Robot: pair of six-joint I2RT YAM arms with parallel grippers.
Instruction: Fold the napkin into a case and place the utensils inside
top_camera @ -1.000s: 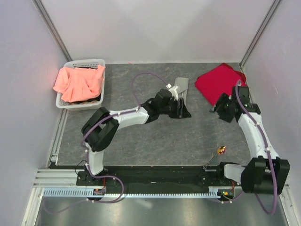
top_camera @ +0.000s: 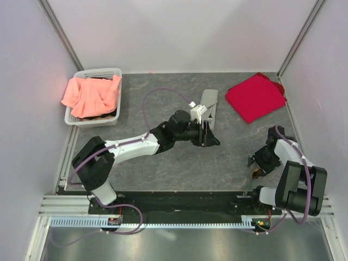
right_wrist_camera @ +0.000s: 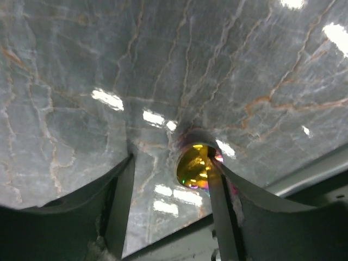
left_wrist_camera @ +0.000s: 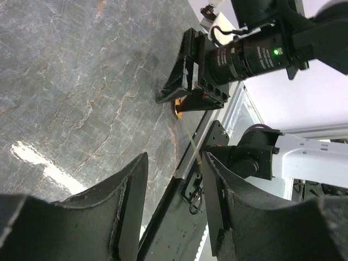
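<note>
A gold spoon (top_camera: 255, 174) with a thin pale handle lies near the table's front right edge; its round bowl (right_wrist_camera: 194, 166) shows between and just beyond my right fingers. My right gripper is open low over it, with the bowl closer to the right-hand finger. In the left wrist view the gold bowl (left_wrist_camera: 178, 104) appears under the right fingers. My left gripper (top_camera: 210, 143) hangs over mid-table, its fingers apart with nothing between them. Just behind it lies the grey folded napkin (top_camera: 210, 96), with a pale utensil end visible at its front; the left gripper partly hides that area.
A white basket (top_camera: 97, 123) with a coral cloth (top_camera: 93, 97) stands at the back left. A red cloth (top_camera: 255, 99) lies at the back right. The table's front left and front middle are bare. Walls close off the back and sides.
My right gripper has come forward and down from beside the red cloth to the spoon's bowl. The left arm has swung out leftward, its gripper staying nearly in place. The spoon appears unmoved.
</note>
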